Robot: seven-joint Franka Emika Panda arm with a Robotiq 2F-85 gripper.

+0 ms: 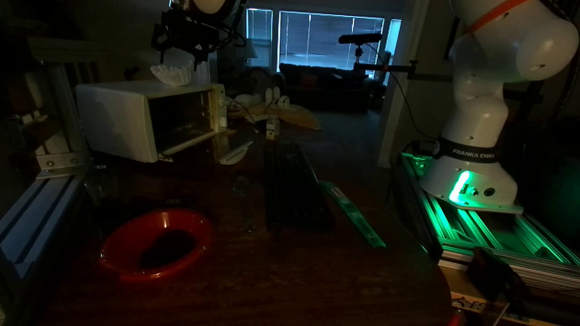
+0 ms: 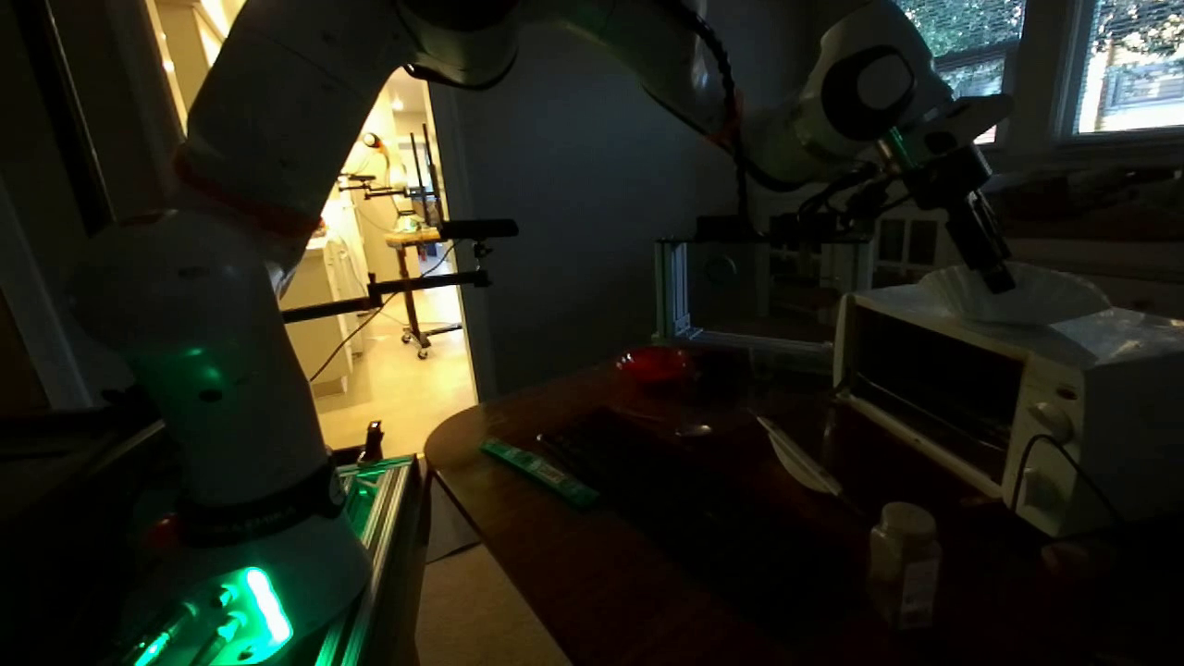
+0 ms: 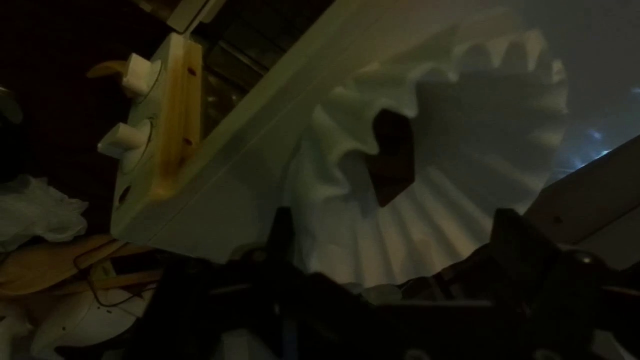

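Observation:
A white fluted paper filter sits on top of the white toaster oven, its open side facing up. My gripper is just over the filter, fingers pointing down and spread apart. In the wrist view the filter lies between and beyond the two fingertips, and its pleated wall shows no pinch. Inside its folds is a dark brown patch; I cannot tell what it is. Seen from the other side, one finger reaches down at the filter's rim; whether they touch is unclear.
The oven's front is open and its inside dark. On the table are a red bowl, a black keyboard-like slab, a green strip, a white plate-like piece and a lidded jar. The room is dim.

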